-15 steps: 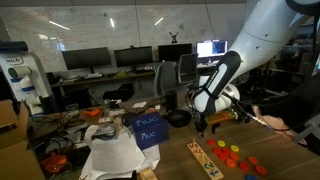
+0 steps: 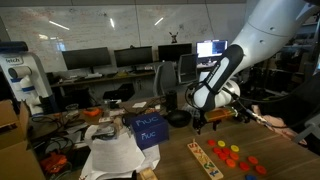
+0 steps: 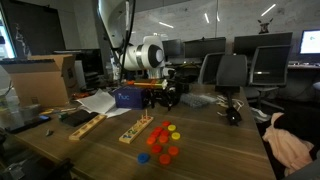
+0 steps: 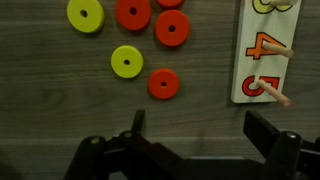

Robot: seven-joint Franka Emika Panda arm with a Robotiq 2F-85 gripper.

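Note:
My gripper stands open over the table, its dark fingers wide apart with nothing between them. In the wrist view, a red disc (image 4: 163,84) and a yellow disc (image 4: 127,62), each with a centre hole, lie flat beyond the fingers, with more red and yellow ones near the top edge. A pale number board (image 4: 262,50) with wooden pegs lies to the right, showing 4 and 5. Exterior view 2 shows the gripper (image 3: 160,98) above the table behind this board (image 3: 137,130), and a blue disc (image 3: 143,158) near the front.
A second wooden board (image 3: 85,126) lies to the left of the number board. A blue box (image 2: 150,129) and white papers (image 2: 115,156) occupy the table's other side. Bare tabletop (image 3: 225,150) extends right of the discs.
The arm's upper links have swung a little to the right in exterior view 1. The gripper stays close to its earlier place, and the discs and boards have not moved.

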